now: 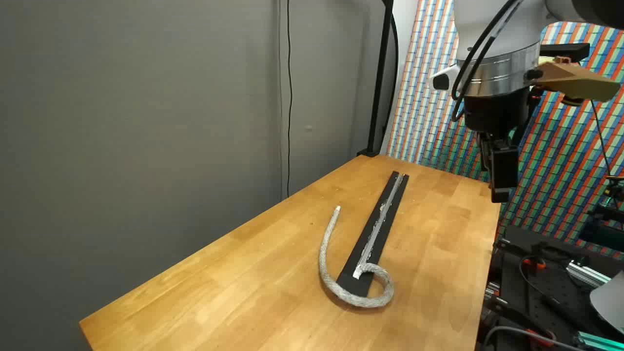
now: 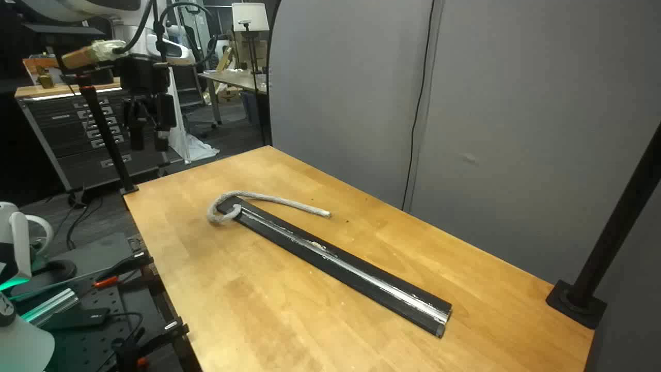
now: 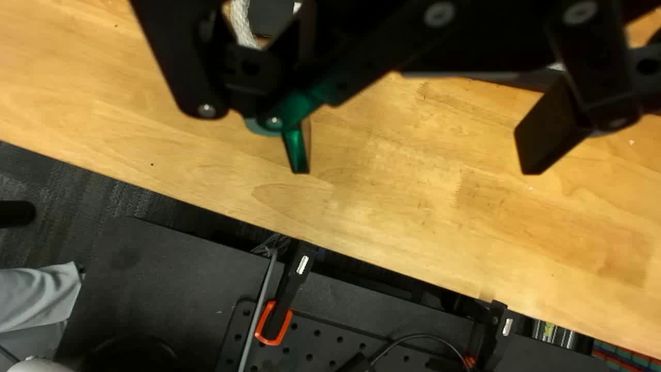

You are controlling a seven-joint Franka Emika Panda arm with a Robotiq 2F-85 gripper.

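On the wooden table lies a long black board (image 1: 386,222) with a silvery channel (image 2: 347,262) running along its middle. A grey braided rope (image 1: 322,257) curls around one end of the board; its curled end rests at the end of the channel, and the other end lies free on the wood beside the board. High above the table, clear of both, hangs my gripper, its two fingers wide apart with only the table below showing between them. In the wrist view, the arm's own linkage hides most of the rope (image 3: 242,24) and board.
The wooden table (image 1: 251,281) has broad bare areas around the board. A black post (image 2: 610,229) rises from one corner, and a grey wall panel (image 1: 146,117) runs along one side. Clamps (image 3: 291,291) and a black equipment platform (image 3: 186,273) sit beyond the near edge.
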